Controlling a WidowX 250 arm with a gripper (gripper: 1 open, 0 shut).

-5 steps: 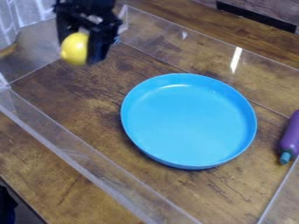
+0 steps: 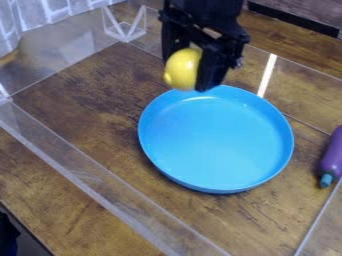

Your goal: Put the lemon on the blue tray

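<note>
The yellow lemon (image 2: 183, 68) is off the table, held in my black gripper (image 2: 190, 72), which is shut on it. Both are at the upper middle of the camera view, beside the far left rim of the blue tray as seen here. Part of the lemon is hidden by the dark fingers. The round blue tray (image 2: 214, 140) lies empty on the wooden table, its far rim partly behind the gripper. How high the lemon hangs above the table I cannot tell exactly.
A purple eggplant-like toy (image 2: 331, 158) with a blue-green end lies at the right edge. Clear plastic walls (image 2: 100, 180) run along the left side. Bare wooden table (image 2: 80, 95) is free left of the tray.
My gripper has carried the lemon rightward from the upper left to the tray's far rim. The tray and the purple toy have stayed in place.
</note>
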